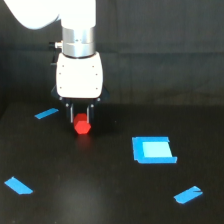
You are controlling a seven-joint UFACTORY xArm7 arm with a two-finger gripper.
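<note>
A small red object [82,125] rests on the dark table, left of the middle. My gripper [82,116] points straight down right over it. Its dark fingers are drawn in close on either side of the object's upper part but are still open. Exact contact is hard to make out at this size.
To the right, a pale blue square [157,149] is framed with blue tape [150,138] on the table. Other blue tape strips mark the left front [18,186], the back left [46,113] and the right front [188,195]. Bare table lies between them.
</note>
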